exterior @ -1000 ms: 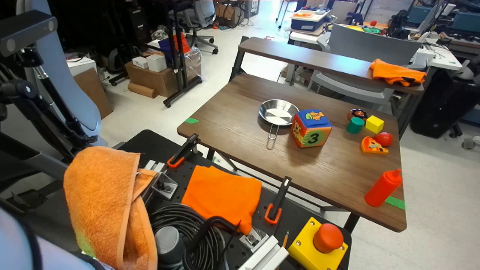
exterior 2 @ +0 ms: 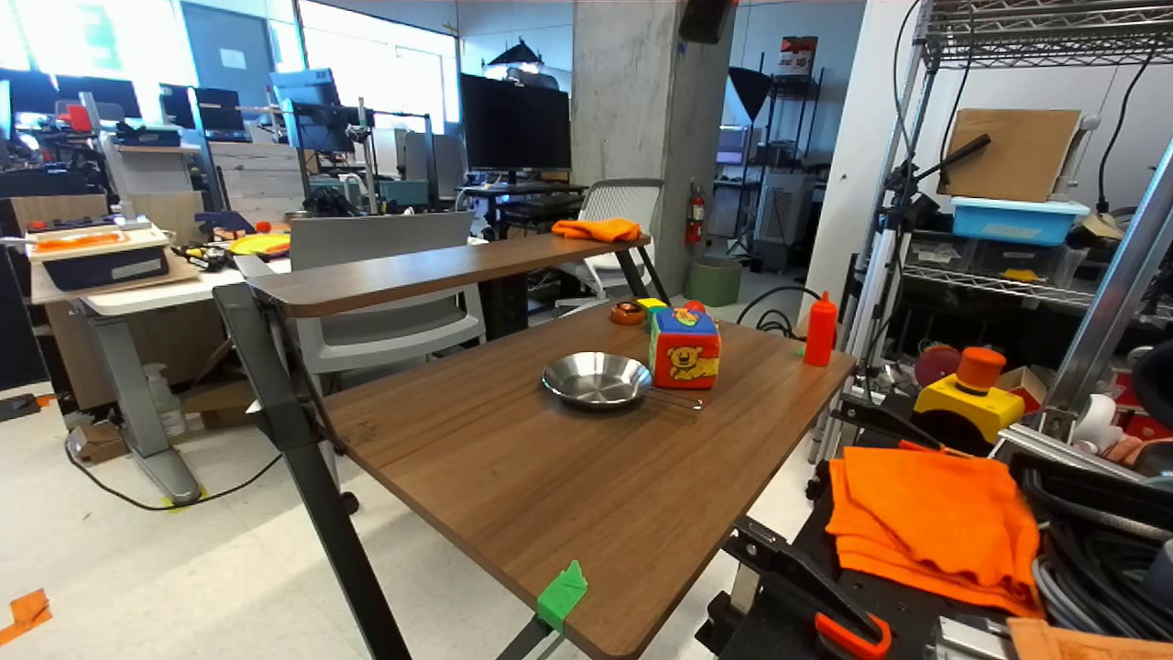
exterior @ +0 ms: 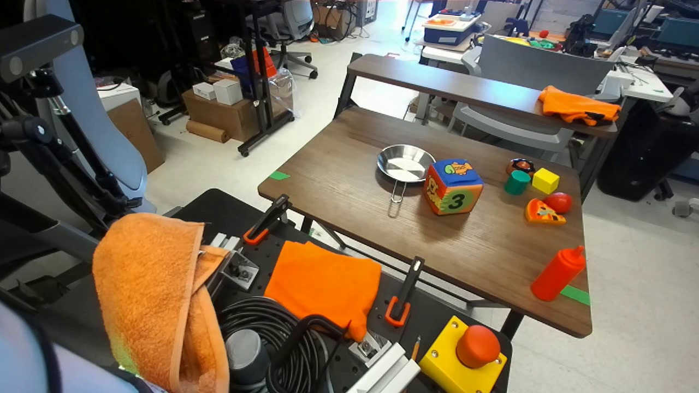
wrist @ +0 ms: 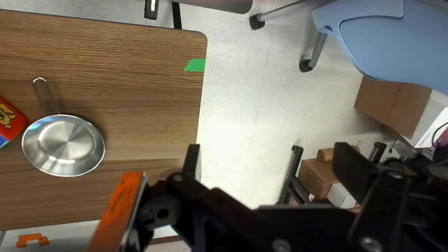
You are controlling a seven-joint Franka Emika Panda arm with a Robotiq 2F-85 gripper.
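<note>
My gripper stands open in the wrist view, its two black fingertips wide apart with only floor showing between them. It hangs past the table's end, to the side of a steel pan (wrist: 63, 145) that lies clear of it. In both exterior views the gripper is out of sight. Touching or almost touching the pan is a soft picture cube (exterior: 453, 186) with a number 3 on one face. The pan (exterior: 404, 164) rests on the brown table (exterior: 341, 150), its wire handle pointing toward the front edge.
Toward the table's other end are a green cup (exterior: 517, 183), a yellow block (exterior: 545, 180), a red ball (exterior: 558, 202), a pizza slice (exterior: 544, 212) and a red bottle (exterior: 558, 274). A raised shelf (exterior: 445, 85) runs along the back. The table near a piece of green tape (wrist: 195, 65) at my gripper's end is bare.
</note>
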